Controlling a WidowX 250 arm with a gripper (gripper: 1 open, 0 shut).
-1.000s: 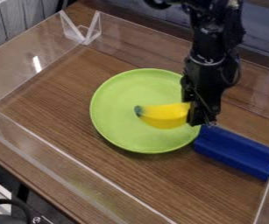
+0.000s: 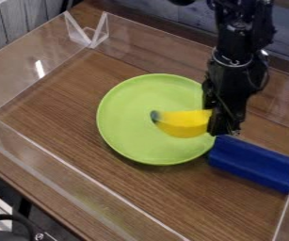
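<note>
A yellow banana-like object (image 2: 180,121) sits over the right part of a round green plate (image 2: 136,109). My black gripper (image 2: 214,115) comes down from the top right and is shut on the yellow object's right end. Whether the object rests on the plate or is held just above it, I cannot tell.
A blue oblong object (image 2: 253,166) lies right of the plate, near the front right. The wooden surface (image 2: 58,132) is clear at the left and front. Clear walls border the left and right, with a white bracket (image 2: 88,30) at the back left.
The gripper and yellow object have shifted very slightly; the plate and blue object stay where they were.
</note>
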